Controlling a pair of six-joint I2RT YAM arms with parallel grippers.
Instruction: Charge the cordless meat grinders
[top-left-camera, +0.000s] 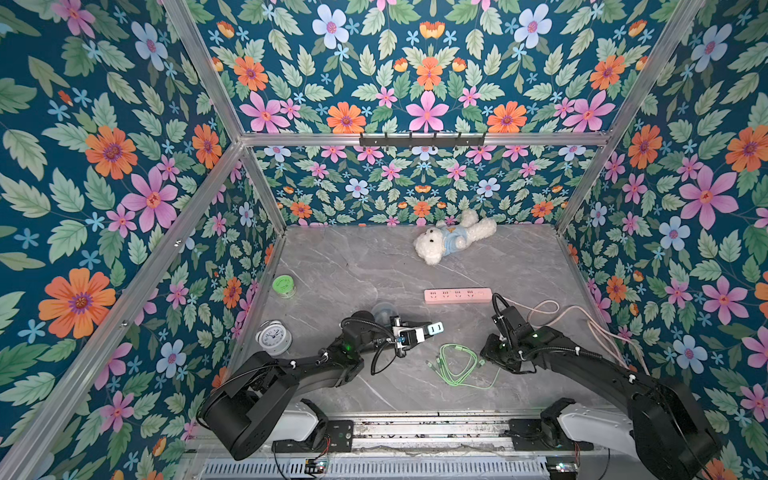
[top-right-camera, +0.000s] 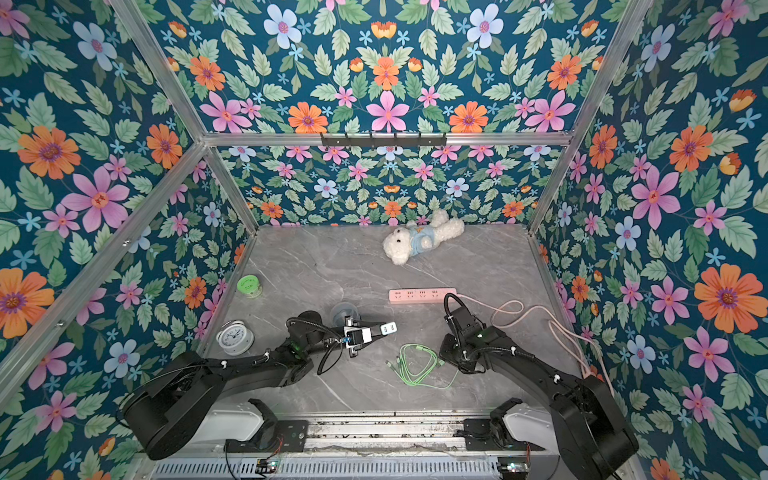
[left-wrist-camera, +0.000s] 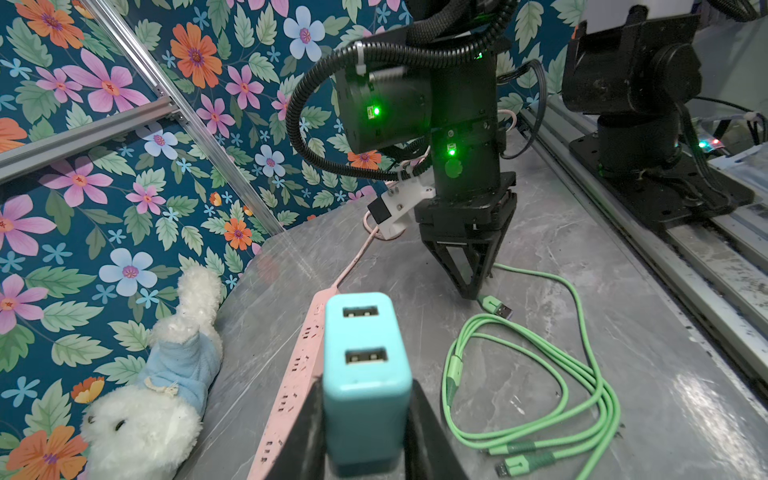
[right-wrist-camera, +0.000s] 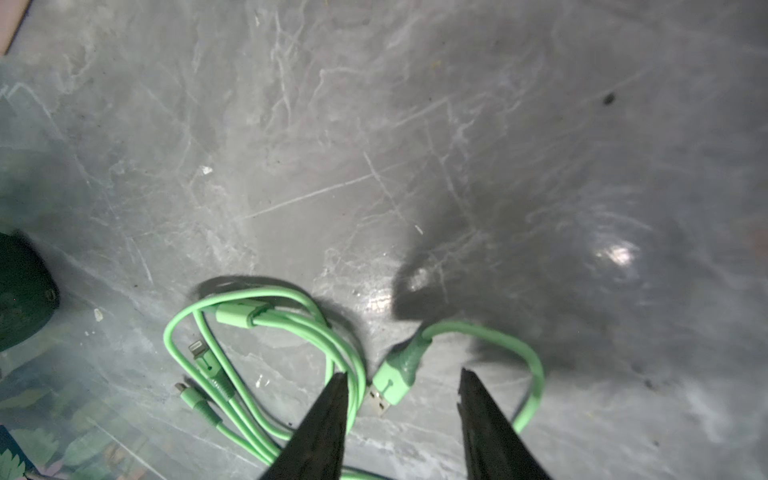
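Note:
A light blue two-port USB charger (left-wrist-camera: 366, 432) is clamped in my left gripper (top-left-camera: 424, 329), its ports facing out, above the mid-table. My right gripper points down with its fingers apart. Beneath and just beyond them lies one USB plug (right-wrist-camera: 394, 382) of the coiled green cable (left-wrist-camera: 552, 416); nothing is held between those fingers. The pink power strip (top-left-camera: 457, 296) lies farther back. A clear bowl (top-left-camera: 385, 309), possibly part of the grinder, stands behind my left wrist and is partly hidden. A green round piece (top-left-camera: 283, 285) sits at the left.
A white clock (top-left-camera: 273, 337) stands near the left edge. The plush toy (top-left-camera: 454, 237) lies at the back. The strip's pink cord (top-left-camera: 593, 321) loops along the right side. The back left of the table is free.

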